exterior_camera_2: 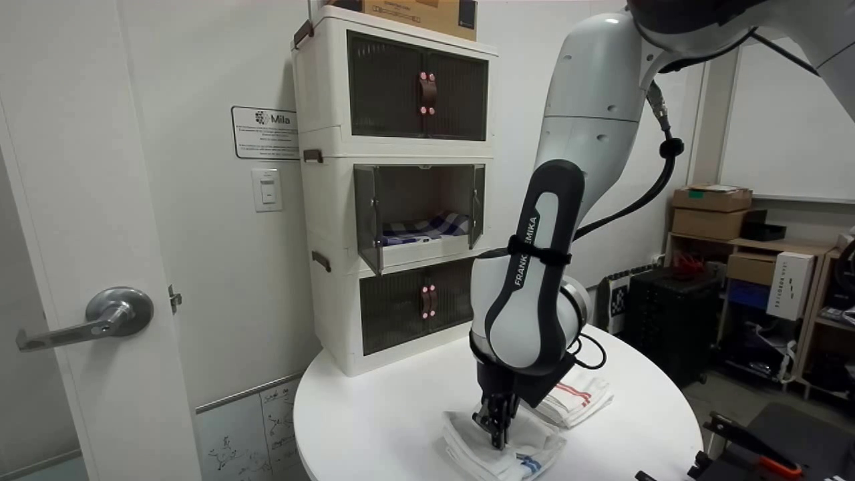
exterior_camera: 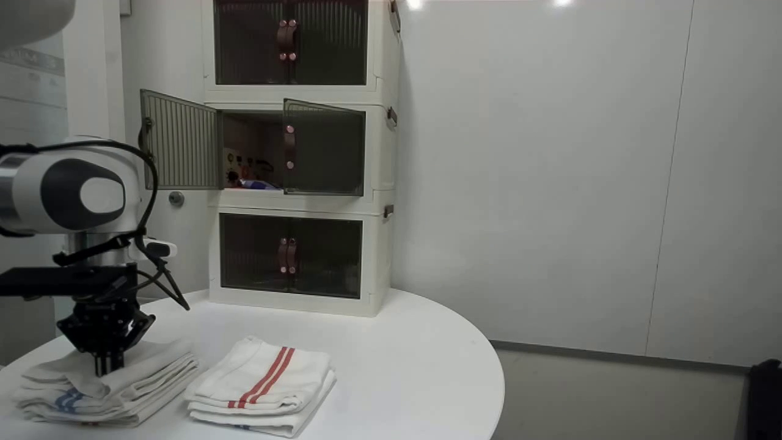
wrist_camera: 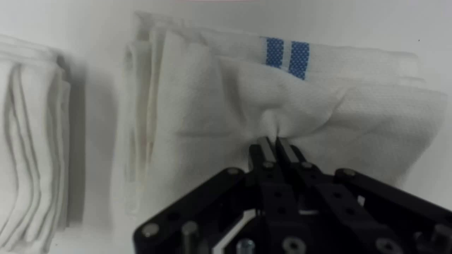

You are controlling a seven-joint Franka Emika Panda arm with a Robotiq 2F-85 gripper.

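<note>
A white folded towel with blue stripes [wrist_camera: 339, 63] lies on top of a stack at the table's near left in exterior view 1. My gripper points down over it, shut on a pinched fold of its cloth. The fold puckers up between the fingertips, and the towel still rests on the stack. Beside it lies a second folded stack, topped by a white towel with red stripes [exterior_camera: 245, 377], apart from the gripper.
A white cabinet [exterior_camera: 377, 253] of stacked units stands at the table's back. Its middle doors hang open, showing checkered cloth [exterior_camera_2: 425, 230] inside; the other doors are closed. The white table [exterior_camera: 418, 359] is bare to the right in exterior view 1.
</note>
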